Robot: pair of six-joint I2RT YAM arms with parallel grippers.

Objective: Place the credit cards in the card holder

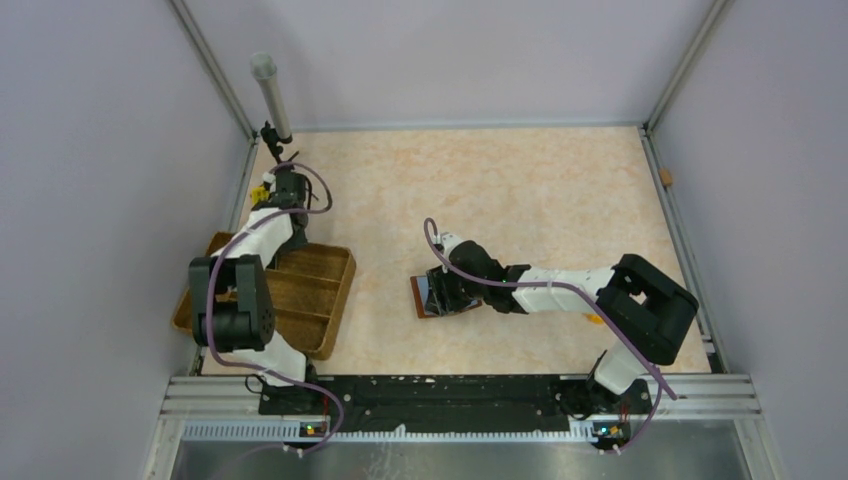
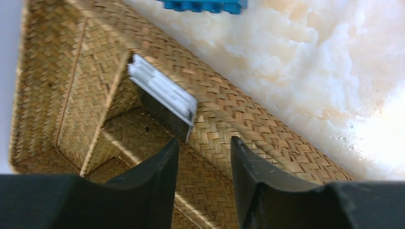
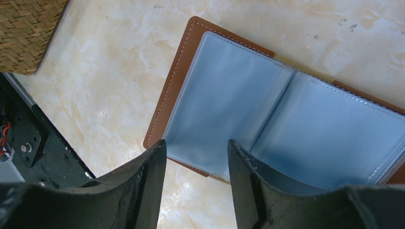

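In the left wrist view a stack of pale cards (image 2: 162,88) stands on edge in a compartment of the woven basket (image 2: 272,138). My left gripper is over that basket, fingers apart with nothing between them, just short of the cards. The card holder (image 3: 219,95), brown with pale blue pockets, lies open on the table; my right gripper hovers at the near edge of its left pocket, fingers apart and empty.
The divided basket (image 1: 340,300) fills the table's left side. A blue toothed object (image 2: 205,5) lies beyond its rim. The table's back and middle are clear.
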